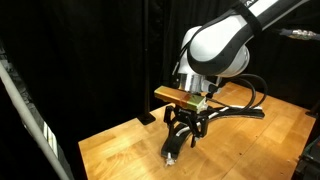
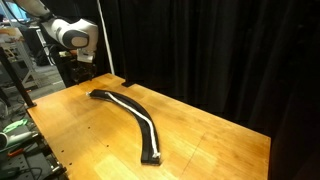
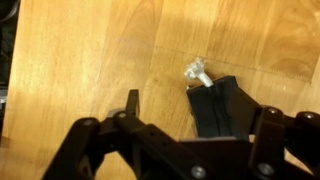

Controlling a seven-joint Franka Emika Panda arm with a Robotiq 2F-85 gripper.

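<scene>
A long black curved strip point(image 2: 138, 112) lies on the wooden table with a white cord point(image 2: 130, 103) running along its length. One end of the cord, a frayed white tip point(image 3: 197, 71), pokes just past the strip's square end point(image 3: 212, 108) in the wrist view. My gripper point(image 1: 186, 123) is open above this end of the strip, with nothing held. In the wrist view the strip's end shows between the spread fingers, closer to the right one. The gripper hides part of the strip in exterior view 1.
The wooden table point(image 2: 205, 125) is mostly bare around the strip. Near its back edge sits a small black piece point(image 1: 146, 118), with a black curtain point(image 1: 80, 60) behind. Another object point(image 1: 300, 34) shows at the upper right.
</scene>
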